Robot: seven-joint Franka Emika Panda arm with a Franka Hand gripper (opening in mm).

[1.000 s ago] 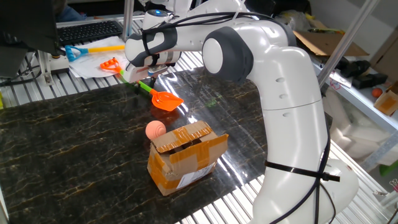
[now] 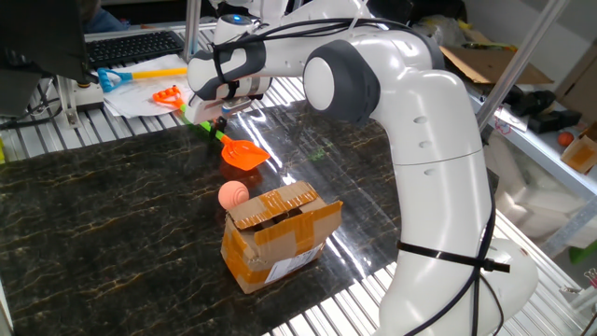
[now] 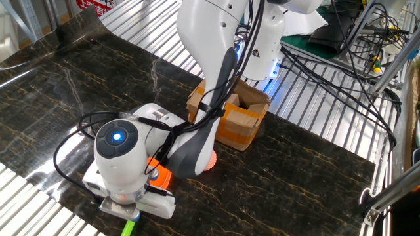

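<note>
A toy shovel with an orange blade, a green shaft and an orange handle lies near the far edge of the dark tabletop. My gripper points down over its shaft, and the dark fingers appear closed together around the green part. From the other side, the hand covers most of the shovel; a piece of green shaft and some of the orange blade show. The fingertips are hidden there.
An open cardboard box with brown tape stands nearer the arm's base, a pinkish ball beside it. Behind the gripper lies a blue-and-yellow tool on white sheets, near a keyboard. The tabletop's left side is bare.
The fingers, seen apart a second ago, have come together at the green shaft. The shovel has shifted slightly, its blade a little left. Box and ball are unmoved.
</note>
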